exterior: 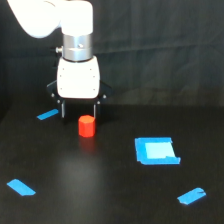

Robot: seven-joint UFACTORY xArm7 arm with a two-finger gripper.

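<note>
A small red block (87, 126) rests on the dark table, left of the middle in the camera view. My gripper (79, 109) points downward with its two dark fingers spread apart, and nothing shows between them. In the image the fingertips are just above the block, one to either side of it. How far they are from the block in depth cannot be made out. To the right lies a white square (158, 150) framed in blue tape (142, 156), with nothing on it.
Strips of blue tape mark the table: one at the front left (21, 187), one at the front right (191, 196), and one behind at the left (48, 114). A dark curtain (160, 60) hangs at the back. Bare table separates the block from the square.
</note>
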